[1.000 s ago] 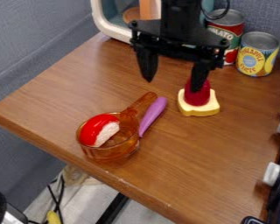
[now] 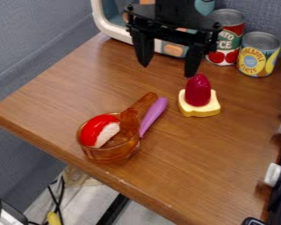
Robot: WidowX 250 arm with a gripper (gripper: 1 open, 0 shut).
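My black gripper (image 2: 169, 57) hangs at the top centre with its fingers spread open and nothing between them. Below its right finger a red rounded object (image 2: 197, 90) stands on a pale yellow square piece (image 2: 203, 108). An amber translucent pot (image 2: 109, 151) at the lower left holds a red and white object (image 2: 99, 129); its brown handle points up and right, beside a purple utensil (image 2: 154, 116).
Two cans, a red one (image 2: 224, 39) and a yellow one (image 2: 256, 57), stand at the back right. A white appliance (image 2: 106, 18) is behind the gripper. The table's left part is otherwise clear. A dark object (image 2: 276, 189) lines the right edge.
My gripper has risen and moved slightly left, away from the red object on the yellow piece. The objects on the table appear unmoved.
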